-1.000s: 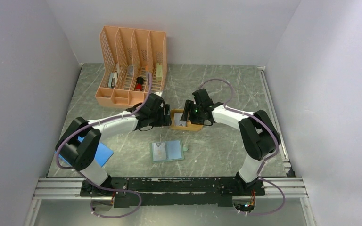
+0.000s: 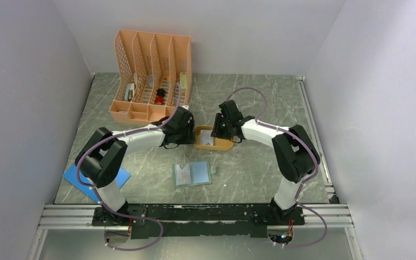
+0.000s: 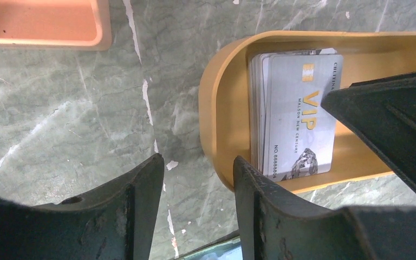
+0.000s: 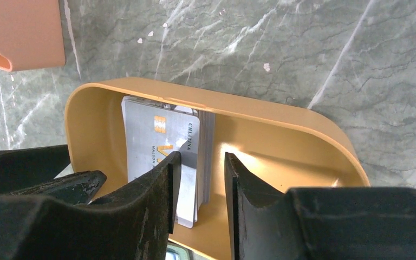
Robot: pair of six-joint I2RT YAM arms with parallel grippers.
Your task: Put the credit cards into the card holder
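Observation:
The stack of silver credit cards [image 3: 300, 116] lies flat in the tan tray [image 3: 208, 108], its top card reading VIP. Nearer the front lies the open card holder [image 2: 200, 173], a pale card-like insert on its left side and light blue on its right. My left gripper has its fingers apart around the tray's left end wall, with the right finger close to that wall. Over the stack hangs my right gripper, its fingers apart. The stack's edge shows in the gap, with no card visibly pinched.
A peach divided organizer [image 2: 135, 115] holding small items stands behind the left arm. On the left lies a blue flat sheet [image 2: 122, 177]. The two grippers are close together at the tray. Bare tabletop is free at the right.
My left gripper has shifted very slightly at the tray's left end, and its forearm has swung a little right. The right gripper went slightly right.

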